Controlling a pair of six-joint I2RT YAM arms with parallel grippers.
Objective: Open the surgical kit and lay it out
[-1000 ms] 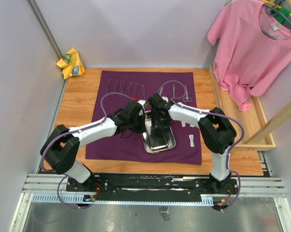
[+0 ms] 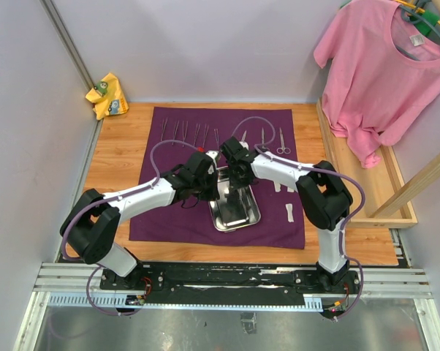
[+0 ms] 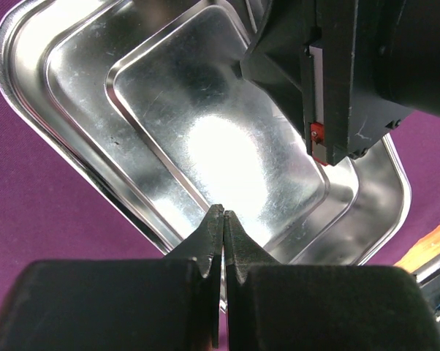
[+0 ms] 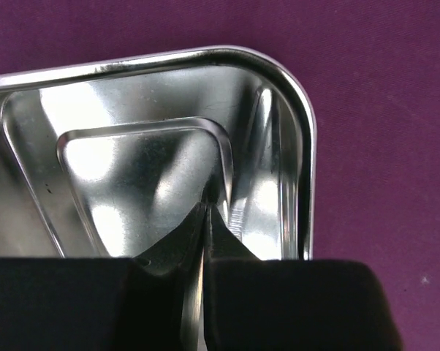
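A shiny steel tray (image 2: 234, 221) lies on the purple cloth (image 2: 161, 227), between both grippers. My left gripper is shut over one edge of the tray (image 3: 81, 157), with nothing showing between its fingers. My right gripper is shut above the inside of the tray near a corner, nothing visible between its fingertips; in the left wrist view its dark housing covers part of the tray. Along the back of the cloth lie several slender metal instruments (image 2: 175, 131) and scissors (image 2: 282, 150). Small pale items (image 2: 289, 212) lie at the cloth's right.
A wooden frame (image 2: 403, 194) with a pink shirt (image 2: 381, 73) stands at the right. A yellow bag (image 2: 109, 99) sits at the back left. Wood tabletop is bare left of the cloth.
The tray and my right gripper have shifted slightly to the left over the last second.
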